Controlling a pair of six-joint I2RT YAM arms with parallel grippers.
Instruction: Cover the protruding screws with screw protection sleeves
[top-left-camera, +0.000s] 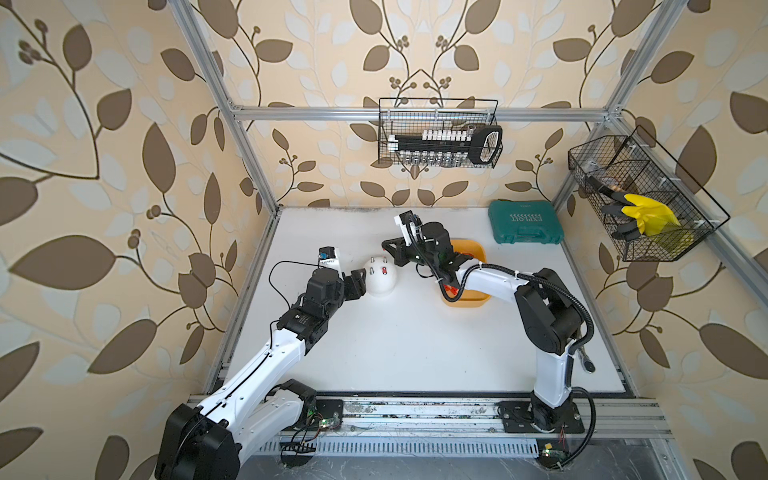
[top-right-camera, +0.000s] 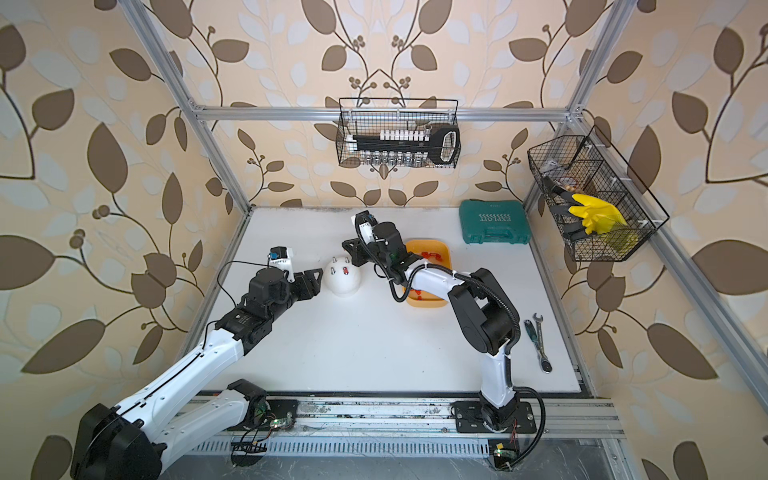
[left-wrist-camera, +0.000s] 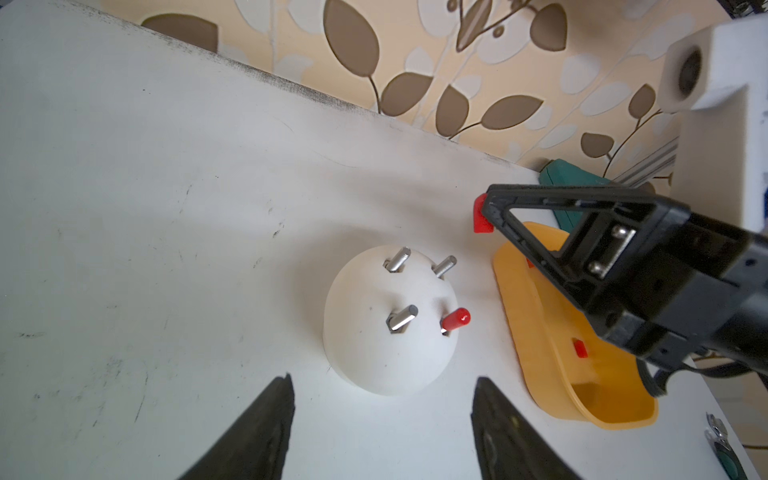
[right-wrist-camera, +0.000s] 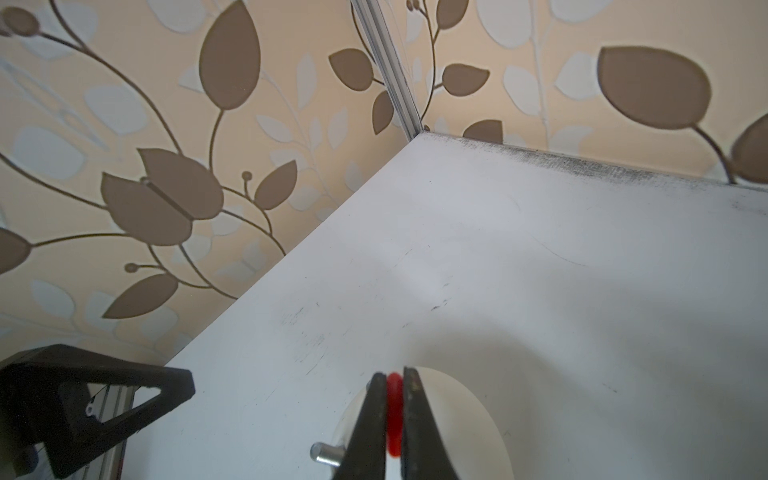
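A white dome (left-wrist-camera: 376, 336) stands on the table, several screws sticking out of it. In the left wrist view one screw wears a red sleeve (left-wrist-camera: 456, 319); the front screw (left-wrist-camera: 404, 317) and two rear screws, including the back left one (left-wrist-camera: 397, 258), show bare metal. My right gripper is shut on another red sleeve (left-wrist-camera: 481, 214), held in the air beyond the dome's right side. In the right wrist view that sleeve hides part of the dome. My left gripper is part open at the dome's near left, nothing between its fingers.
An orange bin (left-wrist-camera: 552, 336) with red sleeves stands right of the dome, under the right arm. A green case (top-left-camera: 525, 221) lies at the back right, tools (top-right-camera: 537, 340) at the right edge. The table's front and left are clear.
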